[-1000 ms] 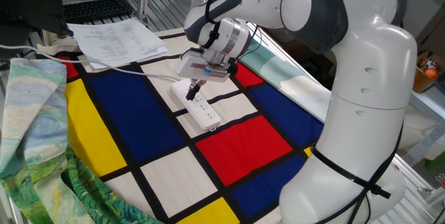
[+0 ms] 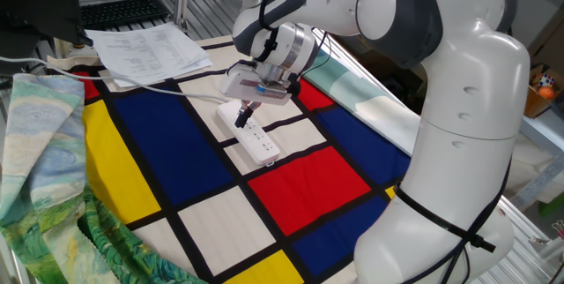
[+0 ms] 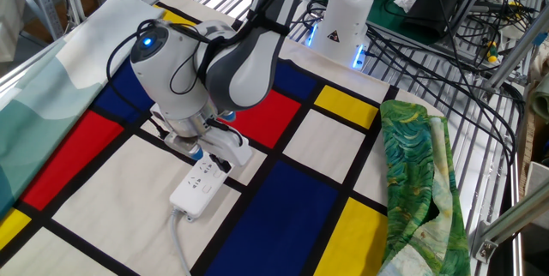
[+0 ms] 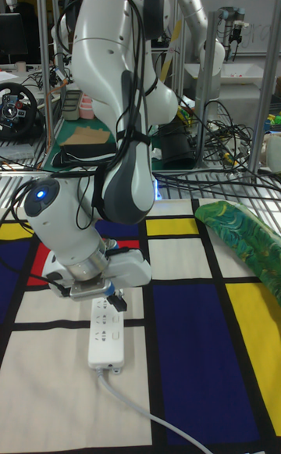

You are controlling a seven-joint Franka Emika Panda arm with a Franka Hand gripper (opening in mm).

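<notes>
A white power strip (image 2: 257,145) with a row of sockets lies flat on the patterned cloth, its grey cord leaving from one end. My gripper (image 2: 242,118) points down over the strip, its dark fingertips low at the socket face in exterior view 1. In exterior view 2 the gripper (image 3: 220,164) covers the far part of the strip (image 3: 196,192). From the front, the gripper (image 4: 117,302) hangs over the upper part of the strip (image 4: 105,344). The fingers overlap in every view, so their gap is hidden, and whether they touch the strip cannot be made out.
Papers (image 2: 150,53) lie at the far left, with a keyboard (image 2: 123,11) behind them. A bunched green painted cloth (image 3: 420,186) sits along one edge. The grey cord (image 4: 143,411) trails over the cloth. Open cloth surrounds the strip.
</notes>
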